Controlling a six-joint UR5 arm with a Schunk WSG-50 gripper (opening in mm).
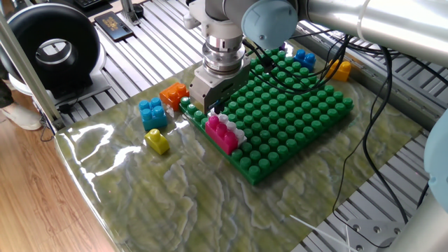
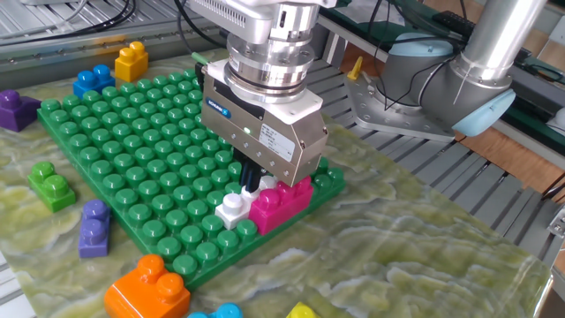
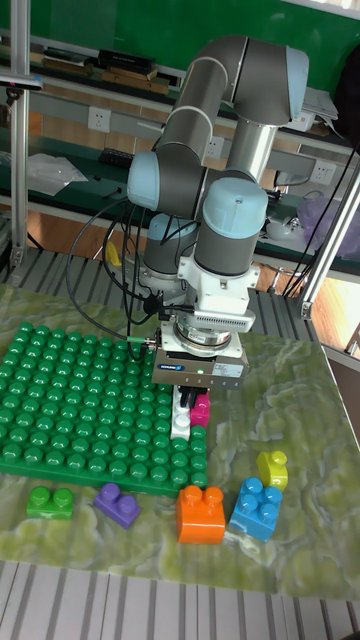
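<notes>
A white brick (image 2: 232,210) and a pink brick (image 2: 281,208) sit side by side on the green studded baseplate (image 2: 141,212), close to one edge. Over the white brick is my gripper (image 2: 251,184), pointing down, its dark fingertips reaching the brick's studs. The fingers look close together, but whether they clamp the brick is unclear because the tips are partly hidden. In exterior view 3 the white brick (image 3: 180,425) shows below the fingers, with the pink brick (image 3: 200,410) right beside it. From exterior view 1, the pink brick (image 1: 221,134) covers most of the white one.
Loose bricks lie off the plate: orange (image 3: 200,516), light blue (image 3: 256,508), yellow (image 3: 273,468), purple (image 3: 117,505) and green (image 3: 50,502). Blue (image 2: 94,81), yellow-orange (image 2: 131,62) and dark purple (image 2: 16,111) ones stand along other edges. The mat's front (image 1: 210,210) is clear.
</notes>
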